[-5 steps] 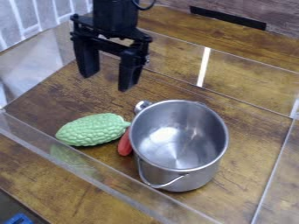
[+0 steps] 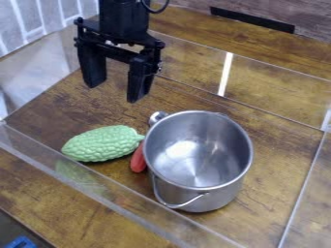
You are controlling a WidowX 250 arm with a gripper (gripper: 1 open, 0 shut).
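My black gripper hangs open over the back left of the wooden surface, its two fingers apart with nothing between them. Below it lies a bumpy pale green vegetable-like object. A red object lies between that and a steel pot with a wire handle, partly hidden by the pot. A small silvery item shows just behind the pot's left rim.
A transparent low wall runs along the front left, and clear panels edge the left and right sides. The wooden surface at the back right is bare.
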